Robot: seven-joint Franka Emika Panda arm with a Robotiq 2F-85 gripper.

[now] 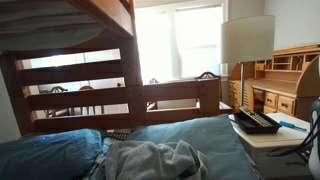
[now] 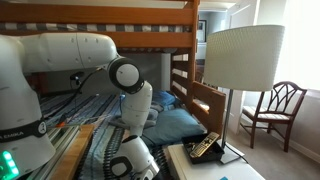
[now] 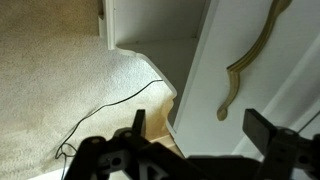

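Note:
My gripper is open, with nothing between its dark fingers, which show at the bottom of the wrist view. Beyond it in that view is a white furniture front (image 3: 205,90) bearing a curved brass handle (image 3: 240,68). An open white compartment (image 3: 170,55) lies beside that front, over beige carpet (image 3: 60,70). In exterior view 2 the white arm (image 2: 136,105) bends down between the bed and the white nightstand (image 2: 200,172); its fingertips are hard to make out there.
A black tray (image 1: 255,122) holding a remote-like item sits on the nightstand near the lamp (image 1: 247,42). Grey and blue bedding (image 1: 155,158) fills the bunk bed's lower level. A thin dark cable (image 3: 100,108) lies across the carpet.

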